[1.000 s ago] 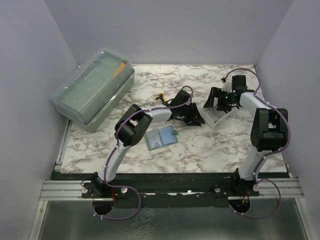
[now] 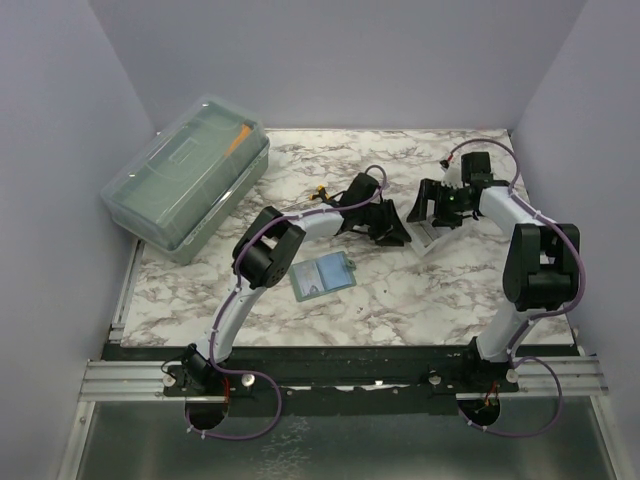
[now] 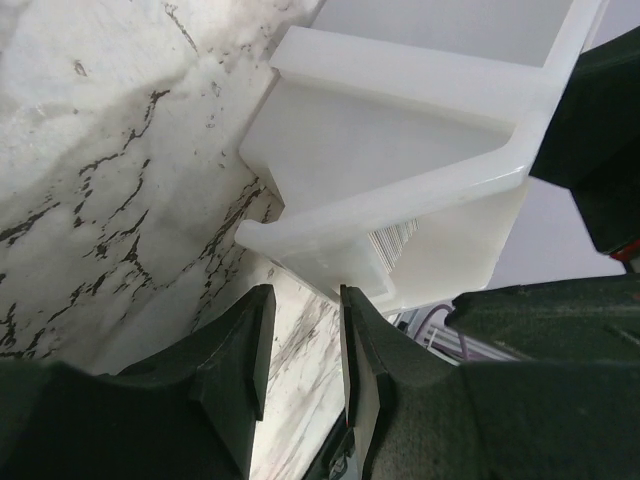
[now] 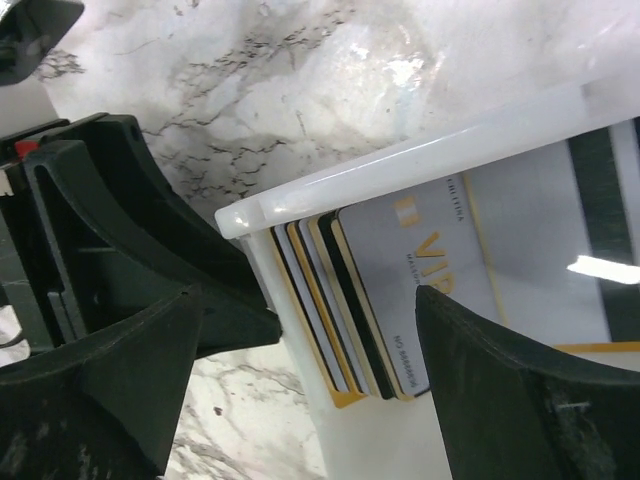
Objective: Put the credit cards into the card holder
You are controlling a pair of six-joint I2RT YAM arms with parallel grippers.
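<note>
The white tray (image 2: 428, 252) sits right of centre, holding upright cards. A silver card with "VIP" (image 4: 405, 255) fronts a tight row of cards (image 4: 320, 300) at the tray's left end in the right wrist view. My left gripper rests against the outside of the tray's left end. Over the cards, my right gripper stands part open, fingers apart, with nothing seen held between them. The card holder (image 2: 322, 276), an open folder with a blue panel and a pale panel, lies flat on the table left of the tray.
A large green lidded box (image 2: 185, 175) stands at the back left. A small yellow item (image 2: 320, 192) lies behind the left arm. The marble table (image 2: 370, 315) is clear at the front middle and right.
The left gripper has shifted slightly right to the tray's edge.
</note>
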